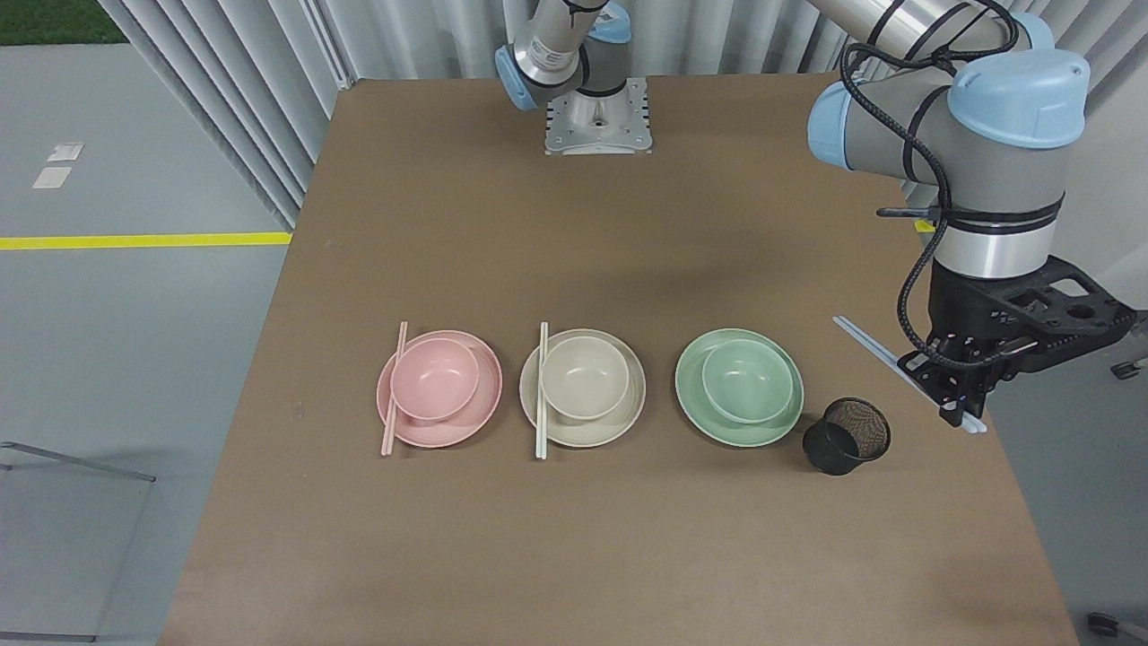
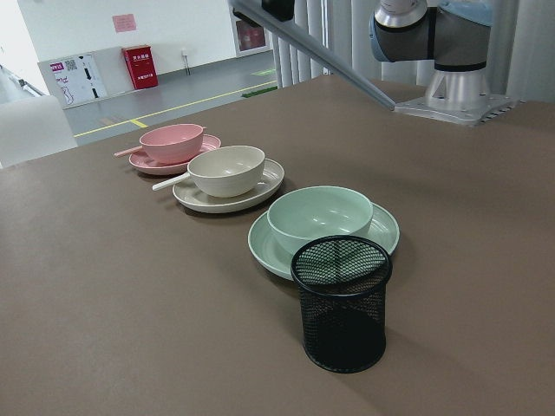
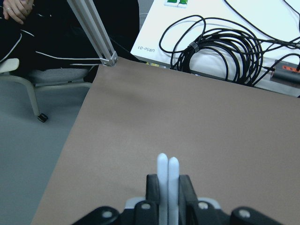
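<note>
My gripper point(image 1: 947, 407) is over the table's right edge, shut on light blue-white chopsticks point(image 1: 877, 350), held side by side between the fingers in the wrist view point(image 3: 167, 187). To its lower left stands a black mesh pen holder point(image 1: 846, 436), empty. Left of that sit a green bowl point(image 1: 747, 380) on a green plate point(image 1: 694, 393), a cream bowl point(image 1: 587, 377) on a plate with cream chopsticks point(image 1: 543, 431), and a pink bowl point(image 1: 435, 379) on a plate with pink chopsticks point(image 1: 390, 431).
My own arm's base point(image 1: 598, 129) stands at the back of the table point(image 1: 603, 549). The front of the table is clear. A white surface with coiled cables point(image 3: 225, 56) and a seated person appear in the wrist view.
</note>
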